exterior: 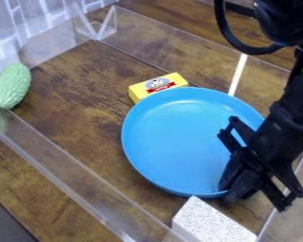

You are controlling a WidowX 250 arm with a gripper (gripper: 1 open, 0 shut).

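Note:
A large blue plate (177, 132) lies on the wooden board at the middle right. My black gripper (238, 176) is low over the plate's right side, at its rim. Its fingertips are dark and overlap, and the plate's rim is held between them; it looks shut on the rim.
A yellow box (157, 87) lies behind the plate, a green bumpy object (11, 85) at the far left, and a white speckled block (211, 222) in front of the plate. Clear walls border the board (79, 104). The board's left part is clear except for the green bumpy object.

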